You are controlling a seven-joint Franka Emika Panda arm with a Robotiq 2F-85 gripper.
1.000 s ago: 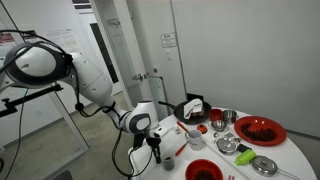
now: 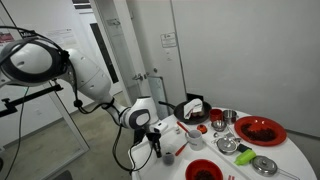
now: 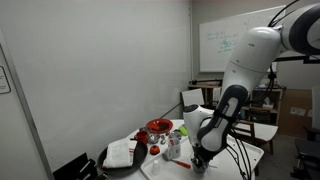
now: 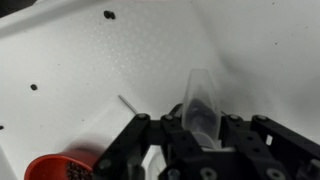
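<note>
In the wrist view my gripper is shut on a clear, see-through object [image 4: 202,92], perhaps a small cup or bottle. Its upper part sticks out past the dark fingers, with the white surface behind it. Exterior view 1 has the gripper [image 2: 154,140] low over the near left edge of the white table, close to a grey mug [image 2: 168,159]. From exterior view 2 the held object cannot be made out beside the gripper [image 3: 200,160]. How far it is from the table is unclear.
A red bowl [image 2: 203,171] lies right of the mug, and a white cup [image 2: 195,140] stands behind. Farther off are a black pan [image 2: 205,110] with a white cloth [image 2: 191,106], a red dish [image 2: 260,131], a lidded pot [image 2: 264,166] and a green item [image 2: 245,157].
Over the last second the arm and gripper have shifted only slightly at the table's left edge. The mug, bowl and other dishes stay where they were.
</note>
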